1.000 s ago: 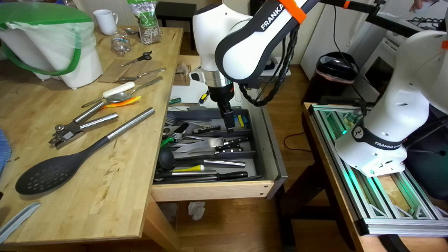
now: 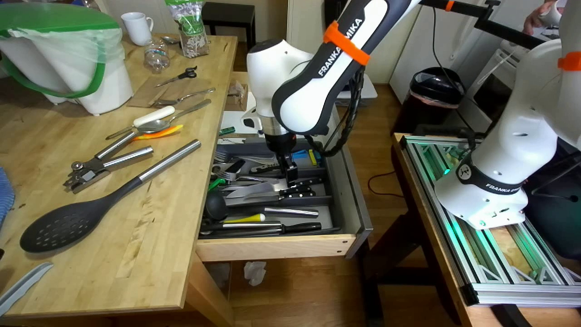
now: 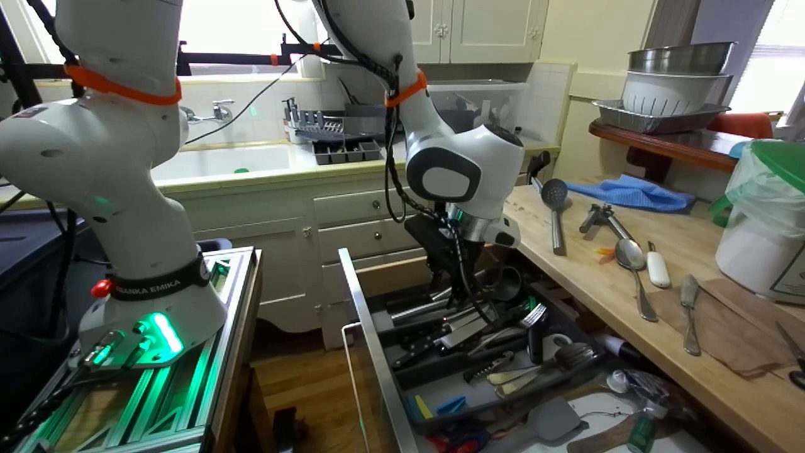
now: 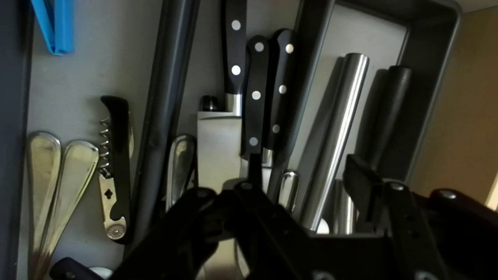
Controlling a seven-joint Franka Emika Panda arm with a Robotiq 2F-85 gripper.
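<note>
My gripper points down into the open drawer, its two black fingers apart with nothing visibly held between them. In the wrist view, a divider and a bright steel handle [image 4: 337,126] run between the fingertips. Black riveted knife handles [image 4: 255,95] lie left of the steel handle, beside a broad metal blade [image 4: 219,144]. To its right is a dark round handle [image 4: 393,102]. From exterior view 1, the fingers are low above the knives [image 2: 297,191]; whether they touch anything is unclear.
The grey cutlery tray [image 3: 483,404] also holds a corkscrew [image 4: 122,172] and blue clip [image 4: 58,25]. Drawer walls [image 2: 348,180] stand close on the right. On the wooden counter [image 2: 141,245] lie a slotted spoon [image 2: 71,226] and several utensils.
The arm has come down toward the tray and slightly nearer the counter, bringing the gripper from above the tray to low over the knives. The tray's contents look unmoved.
</note>
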